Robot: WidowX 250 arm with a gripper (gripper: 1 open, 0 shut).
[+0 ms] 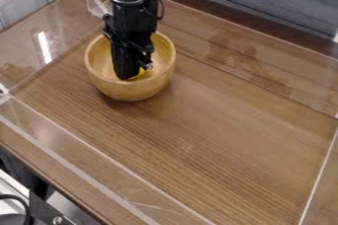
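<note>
A yellow-tan bowl [128, 88] sits on the wooden table at the upper left. The black robot arm [129, 2] reaches down from the top, and its gripper [129, 68] is lowered inside the bowl. A small bright yellow object [142, 71] in the bowl is mostly hidden behind the gripper. Whether anything is between the fingertips is hidden.
The wooden table [199, 160] is bare across the middle, right and front. A grey wood-plank wall runs along the back right. A black cable lies at the bottom left, off the table's edge.
</note>
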